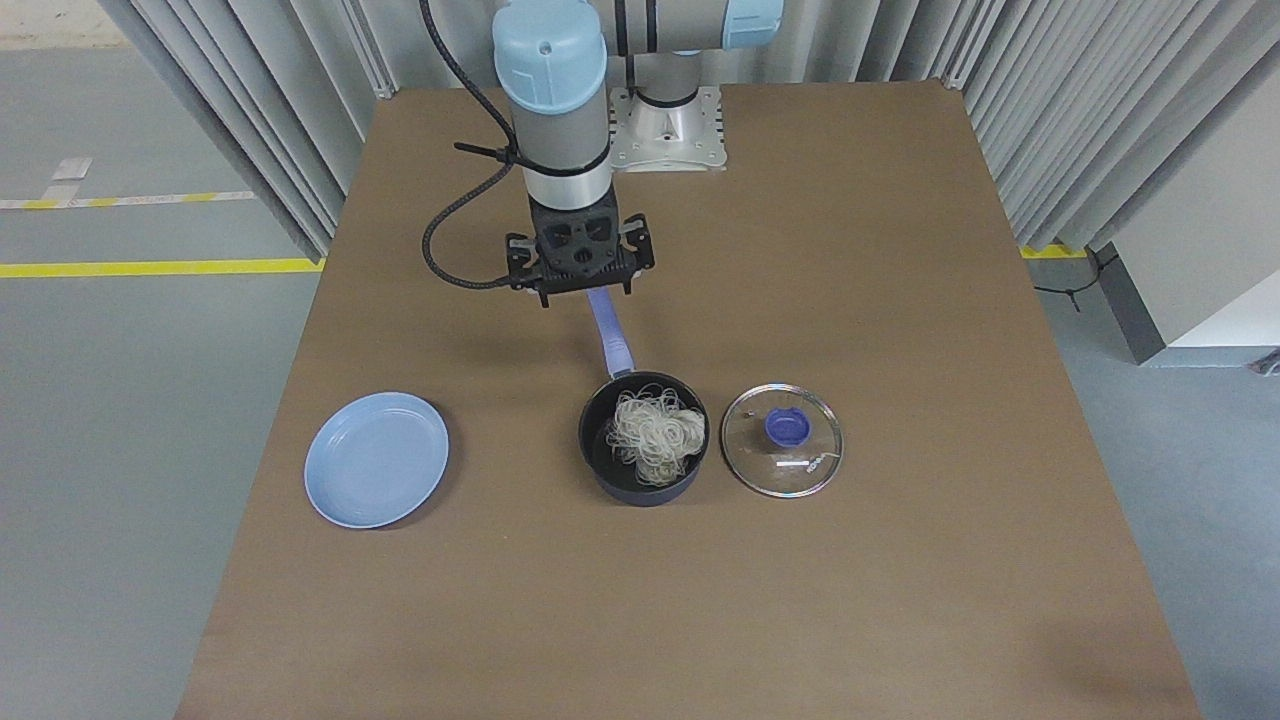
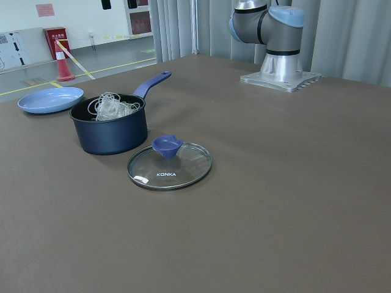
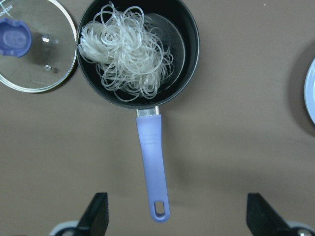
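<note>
A dark pot holding pale noodles stands mid-table, its lilac handle pointing toward the robot base. The glass lid with a blue knob lies flat beside it. My gripper is raised above the table at the handle's end; in the wrist view its two fingers are wide apart, open, with the handle's tip seen between them on the table below. In the left view only the gripper's fingertips are in frame, at the top edge.
A blue plate lies apart at the left of the front view. The table is clear elsewhere, in front and at the sides. A curtain runs behind the robot base.
</note>
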